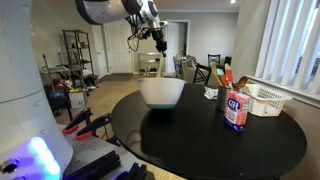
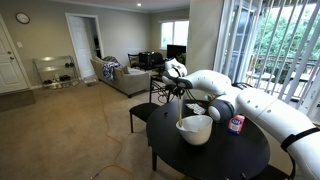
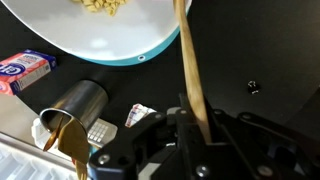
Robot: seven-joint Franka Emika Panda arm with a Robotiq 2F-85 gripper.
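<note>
My gripper is shut on the handle of a wooden spoon [image 3: 190, 65], which runs up the wrist view to the bowl. The white bowl [image 3: 60, 22] has a teal outer edge and pale pasta-like pieces [image 3: 105, 4] inside; its far part is cut off. In exterior view 1 the bowl [image 1: 162, 94] stands below the gripper [image 1: 161, 48], with the spoon [image 1: 163, 66] rising above its rim. Its wall faces that camera and its inside is hidden. From exterior view 2, the bowl [image 2: 195, 130] is near the middle of the table. The spoon's lower end is hidden.
On the black round table [image 1: 210, 140] stand a red and blue box [image 1: 236, 109], a metal cup of utensils [image 3: 80, 102] and a white basket [image 1: 264, 99]. A small dark object [image 3: 253, 87] lies right of the spoon. The table's front is clear.
</note>
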